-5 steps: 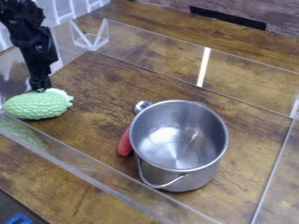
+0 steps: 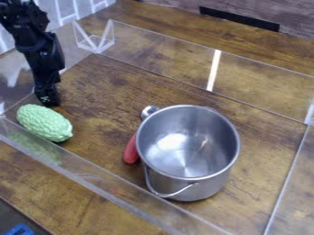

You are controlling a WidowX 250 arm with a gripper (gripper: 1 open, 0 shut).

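Note:
My black gripper [image 2: 47, 97] is low at the left of the clear-walled tray, just above and behind a pale green textured vegetable-like object [image 2: 44, 122], apart from it. The gripper is open, though its fingers are small and dark in this view. A steel pot [image 2: 186, 147] with a wire handle stands right of centre. A red object [image 2: 130, 150] lies against the pot's left side, partly hidden by it, and a small silver item shows behind it.
Clear walls [image 2: 215, 72] border the wooden work surface, with a white strip on the back one. The middle of the floor between gripper and pot is bare. A blue-black object sits at the bottom left corner.
The green object has turned and shifted slightly toward the front and right. My gripper has moved slightly, now a little apart from it. The pot is unchanged.

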